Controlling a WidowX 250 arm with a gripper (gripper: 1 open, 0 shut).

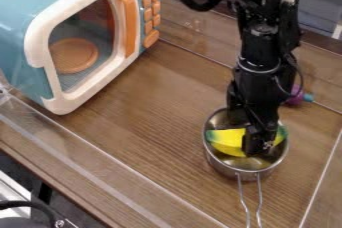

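Note:
A steel pot (227,165) with a long wire handle sits on the wooden counter at lower right. Inside it lies a yellow object (227,142) with a green part. The black gripper (251,137) reaches down into the pot from above, its fingers at the yellow object. Whether they are open or closed on it is hard to make out, as the dark parts overlap.
A toy microwave (40,32), blue and white, stands at upper left with its interior showing. A small purple item (297,96) lies behind the arm at right. The middle-left of the counter (127,132) is clear.

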